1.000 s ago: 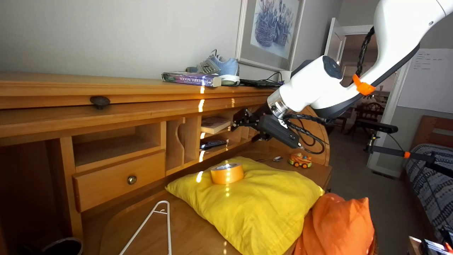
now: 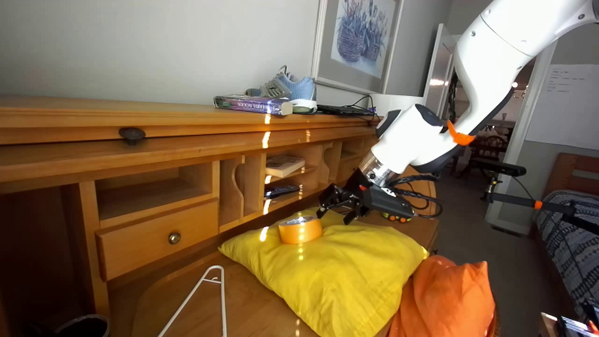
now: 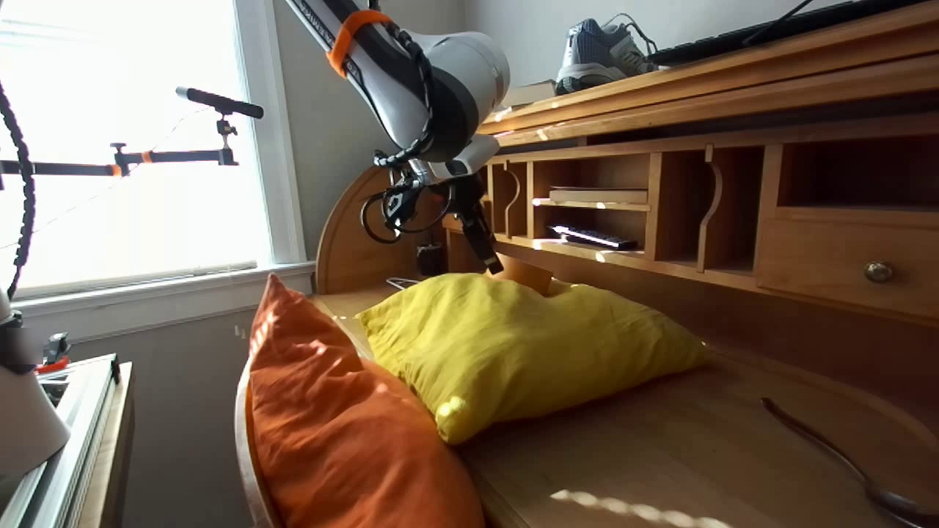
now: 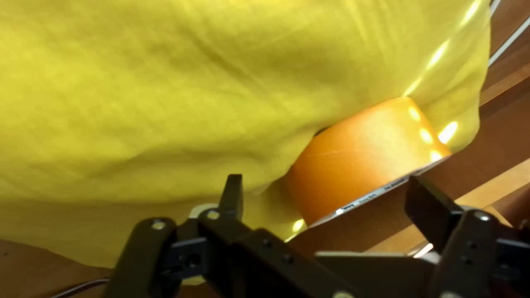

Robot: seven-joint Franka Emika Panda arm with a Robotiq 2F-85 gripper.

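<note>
A roll of orange tape (image 2: 301, 231) rests on the back part of the yellow pillow (image 2: 342, 264), close to the desk's cubbyholes. Just to the right of the roll and slightly above the pillow in exterior view 1, my gripper (image 2: 334, 216) stands open. In the wrist view the tape roll (image 4: 365, 159) lies ahead of the spread fingers, with nothing held between them. From exterior view 2, only part of the tape roll (image 3: 526, 271) shows behind the pillow, beside the gripper (image 3: 494, 268).
An orange pillow (image 2: 449, 297) leans at the desk's front edge. A white hanger (image 2: 223, 297) lies on the bare desktop to the left. Cubbyhole dividers (image 2: 255, 185) rise close behind the tape. A toy vehicle (image 2: 397, 217) is partly hidden behind the gripper.
My gripper has come down from in front of the cubbyholes to near the pillow, right of the tape. The tape and both pillows look unmoved.
</note>
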